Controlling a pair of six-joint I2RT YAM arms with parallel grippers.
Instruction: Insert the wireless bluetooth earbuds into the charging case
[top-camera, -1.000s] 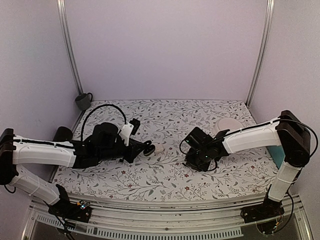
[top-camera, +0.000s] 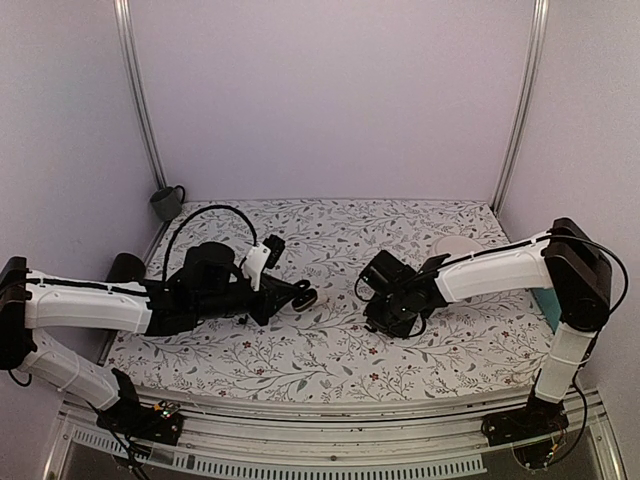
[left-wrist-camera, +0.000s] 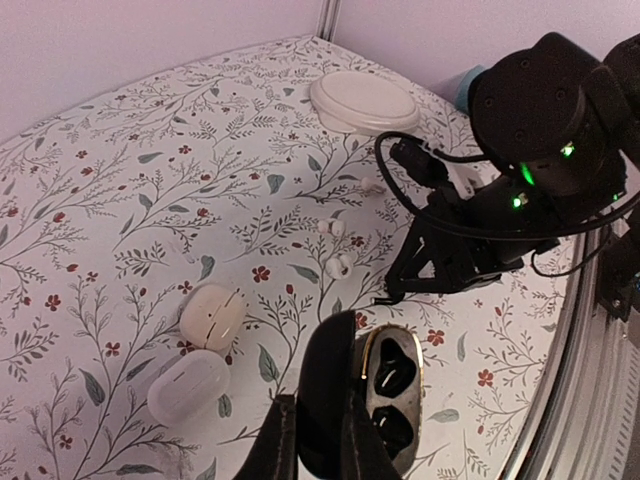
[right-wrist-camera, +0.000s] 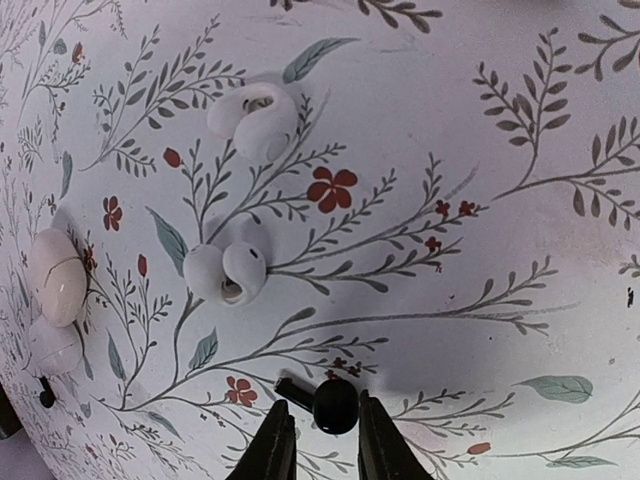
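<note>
My left gripper is shut on the open black charging case (left-wrist-camera: 395, 370), held above the table, its two dark wells facing up. My right gripper is low over the table, its fingertips apart on either side of a small black earbud (right-wrist-camera: 335, 405) lying there with its stem pointing left. I cannot tell whether they touch it. In the right wrist view two white looped earbuds (right-wrist-camera: 225, 272) lie beyond the black one.
White cases (left-wrist-camera: 188, 385) lie left of the loose earbuds. A round white lid (left-wrist-camera: 362, 98) is at the back right, a grey mug (top-camera: 167, 204) at the back left. The middle back is clear.
My right arm has shifted slightly at the wrist. The left gripper, with the case in it, has moved very slightly.
</note>
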